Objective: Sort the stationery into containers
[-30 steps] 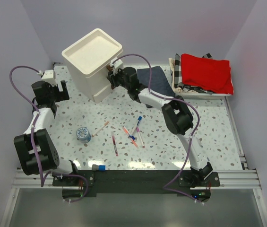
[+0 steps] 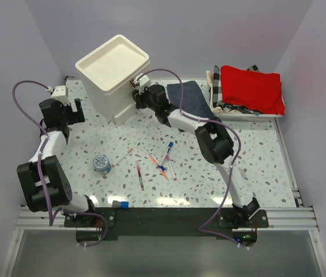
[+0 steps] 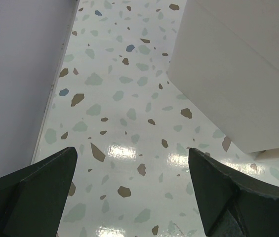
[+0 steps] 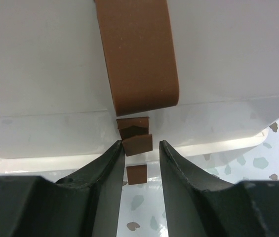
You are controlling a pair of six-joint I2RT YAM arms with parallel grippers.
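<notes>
My right gripper (image 2: 138,97) is at the front of the white cabinet (image 2: 108,98). In the right wrist view its fingers (image 4: 104,187) are partly open around a small brown latch piece (image 4: 137,144) below a brown handle strap (image 4: 138,59); whether they touch it I cannot tell. My left gripper (image 2: 73,112) stands open at the left edge, with only tabletop between its fingers in the left wrist view. Several pens and markers (image 2: 140,176) lie loose on the speckled table (image 2: 209,184), near a round blue-patterned container (image 2: 102,165).
A dark cloth (image 2: 188,95) lies right of the cabinet. A tray (image 2: 249,118) with checked and red fabric (image 2: 249,89) stands at the back right. The right front of the table is clear. A small blue object (image 2: 120,204) lies at the front edge.
My right gripper and arm have shifted very slightly toward the cabinet's front. The left arm and the loose stationery are unchanged.
</notes>
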